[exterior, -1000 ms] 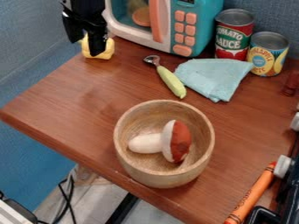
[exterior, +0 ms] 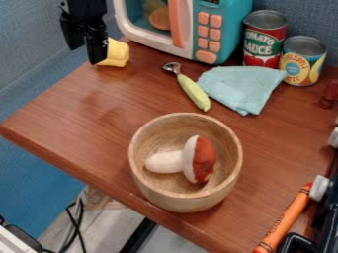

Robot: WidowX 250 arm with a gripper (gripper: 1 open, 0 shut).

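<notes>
My black gripper point(exterior: 87, 47) is at the top left, beside and partly over a yellow object point(exterior: 115, 54) near the table's back-left edge; whether its fingers are open or shut is hard to tell. A wooden bowl point(exterior: 152, 192) holds a toy mushroom point(exterior: 199, 158) with a white stem and red cap. A green-handled scoop point(exterior: 192, 91) lies beside a pale blue cloth point(exterior: 246, 87).
A toy microwave point(exterior: 209, 35) stands at the back, with a tomato sauce can point(exterior: 263, 42) and another can point(exterior: 302, 62) to its right. An orange crayon point(exterior: 284, 225) lies at the front right. The left middle of the table point(exterior: 93, 119) is clear.
My gripper has shifted slightly left at the yellow object, which now shows more to the gripper's right. The other things have not moved.
</notes>
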